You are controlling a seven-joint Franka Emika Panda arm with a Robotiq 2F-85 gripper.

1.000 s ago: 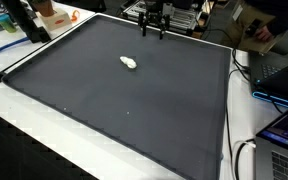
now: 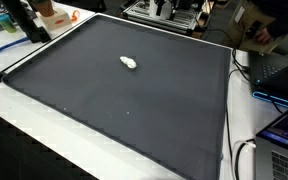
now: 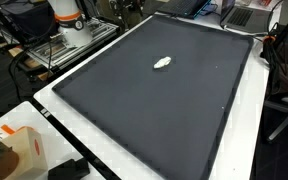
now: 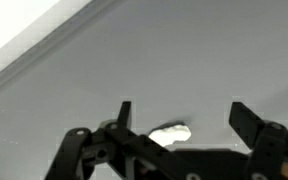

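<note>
A small white, lumpy object (image 2: 128, 62) lies on the dark grey mat (image 2: 134, 110), toward its far side in exterior view 1. From exterior view 2 the same white object (image 3: 162, 62) sits in the upper middle of the mat. The wrist view shows my gripper open, its two black fingers wide apart. Low in that view, the white object (image 4: 170, 134) appears partly behind the gripper's body, and nothing is held. At the top edge of exterior view 1 the arm's end is mostly cut off, beyond the mat's far edge.
Laptops (image 2: 282, 152) and cables line the right side in exterior view 1. A box of items (image 2: 52, 18) stands at the far left. Most of the mat is bare, with a white table border (image 2: 84, 128) around it.
In exterior view 1 the gripper has risen toward the top edge and largely left the picture, shifting slightly right. The white object stays where it was.
</note>
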